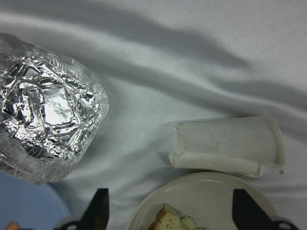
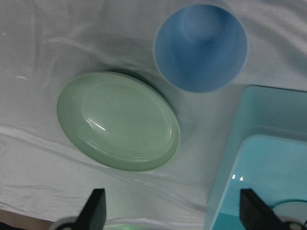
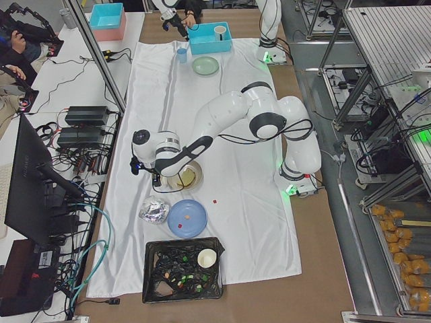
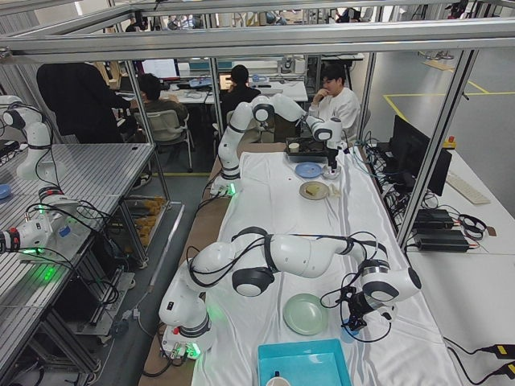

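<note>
In the left wrist view my left gripper is open above a cream plate (image 1: 206,191) holding food (image 1: 168,220). A white paper cup (image 1: 225,143) lies on its side beside that plate, a crumpled foil bowl (image 1: 53,105) is to the left, and a blue plate (image 1: 24,201) sits below it. In the right wrist view my right gripper is open over the cloth, near a green plate (image 2: 117,120), a blue cup (image 2: 201,48) and a cyan tray (image 2: 259,110).
A black tray (image 3: 155,269) with scraps and a cream cup (image 3: 206,258) stands at one end of the white cloth (image 3: 252,202). A monitor, cables and metal posts line the sides. The cloth's middle stretch is largely clear.
</note>
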